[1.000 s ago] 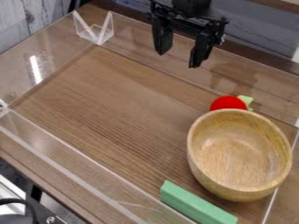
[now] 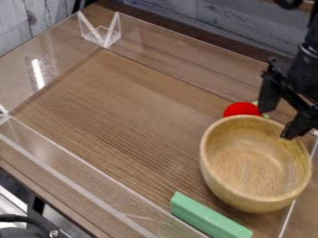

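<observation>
The dark gripper (image 2: 280, 98) hangs at the right side, open, just above the back rim of a tan bowl (image 2: 255, 163) and right of a red round object (image 2: 240, 110). The red object sits behind the bowl, with a small light green piece at its right, partly hidden. A green bar (image 2: 209, 216) lies in front of the bowl, at lower left.
The wooden surface (image 2: 112, 121) is clear across the middle and left. A clear plastic item (image 2: 99, 26) stands at the back left edge. A black cable or hose (image 2: 19, 228) shows at the bottom left corner.
The gripper has moved from the back middle rightward and toward the front, over to the red object and bowl. The objects on the table look unmoved.
</observation>
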